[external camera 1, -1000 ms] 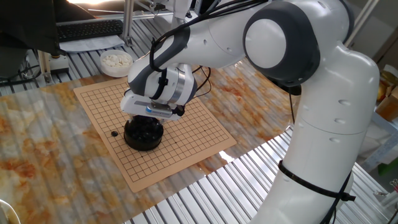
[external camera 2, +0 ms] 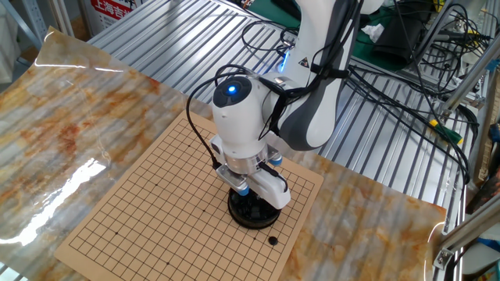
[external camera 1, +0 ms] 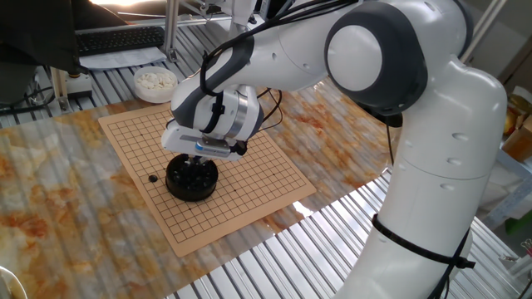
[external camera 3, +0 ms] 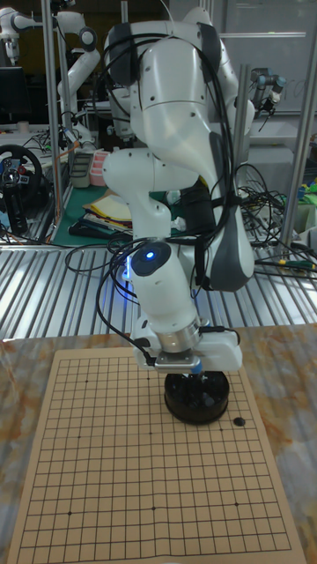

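Observation:
A round black bowl [external camera 1: 191, 189] with black stones inside stands on the wooden grid board [external camera 1: 249, 187]. One loose black stone [external camera 1: 153, 178] lies on the board beside the bowl, also seen as a small dark disc [external camera 3: 239, 422] in the third view. My gripper [external camera 1: 197, 160] points down at the bowl's opening, its fingertips close together and low over the stones. Whether a stone is pinched between them is too small and dark to make out. In the second view the white hand [external camera 2: 269, 190] covers part of the bowl [external camera 2: 255, 215].
A clear tub of white stones [external camera 1: 155, 82] sits behind the board, near a keyboard [external camera 1: 121, 40]. Most of the grid is bare. Marbled sheet [external camera 1: 66, 191] surrounds the board, and ribbed metal [external camera 2: 180, 47] lies beyond it.
The fingers now show over the bowl; a second ago they were hardly visible. Bowl and loose stone have stayed in place.

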